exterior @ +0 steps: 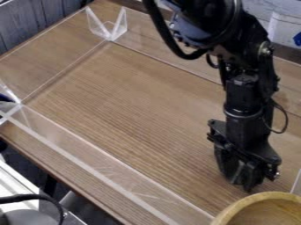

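My black gripper [245, 171] hangs low over the wooden table [112, 105] at the right side, its fingertips at or very near the surface. Its fingers are dark and crowded together, so I cannot see whether they are open or shut, or whether anything is between them. Just in front of it, at the bottom right, is the rim of a round light wooden bowl [235, 213].
Clear plastic walls [106, 31] edge the table at the back and left. The middle and left of the tabletop are bare. A black cable [30, 202] and white items lie off the table at the lower left.
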